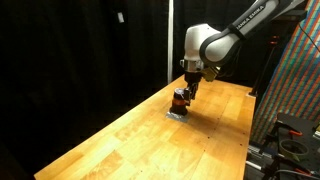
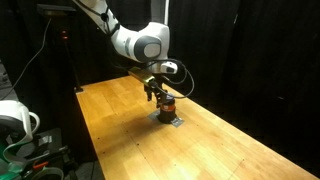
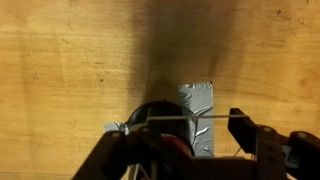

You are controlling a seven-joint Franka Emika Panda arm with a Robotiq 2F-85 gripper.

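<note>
A dark round holder with a red-orange band [image 1: 180,101] stands upright on the wooden table. Silver tape [image 3: 198,120] lies on the tabletop beside its base. In exterior view 2 the same dark holder [image 2: 167,110] is partly screened by my gripper [image 2: 157,96], which points down close beside it. The wrist view has the fingers [image 3: 257,140] apart at the bottom edge, over the holder's dark rim [image 3: 158,110]. A thin pale bar [image 3: 210,117] crosses between the fingers in that view; whether they touch it cannot be made out.
The wooden table [image 1: 120,140] is bare to the left and front of the holder. A black stand with round parts [image 1: 292,145] is off the table's right edge. Dark curtains hang behind.
</note>
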